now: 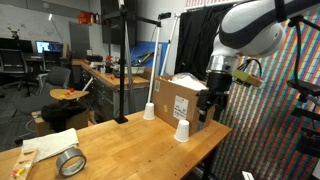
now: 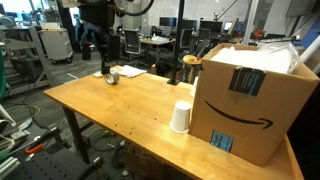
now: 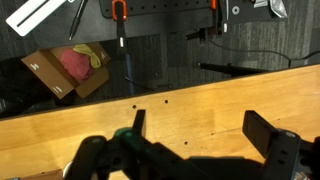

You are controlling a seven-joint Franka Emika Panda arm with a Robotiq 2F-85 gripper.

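Observation:
My gripper is open, its two black fingers wide apart in the wrist view with only bare tabletop below the gap. In exterior view 1 the gripper (image 1: 212, 100) hangs above the table's right end. A white cup (image 1: 182, 131) stands on the wooden table (image 1: 130, 150) below and to the left of it. Farther back, a second white cup (image 1: 149, 111) stands close to the cardboard box. At the near left lies a grey tape roll (image 1: 70, 162). The other exterior view shows one white cup (image 2: 180, 117) beside the box and the tape roll (image 2: 112, 79) at the far side.
A large cardboard box (image 2: 238, 112) filled with white material occupies one end of the table. A folded white cloth (image 1: 57, 144) lies at the left, behind the tape roll. A dark upright post (image 1: 123, 60) rises at the back edge. The tabletop's middle is clear.

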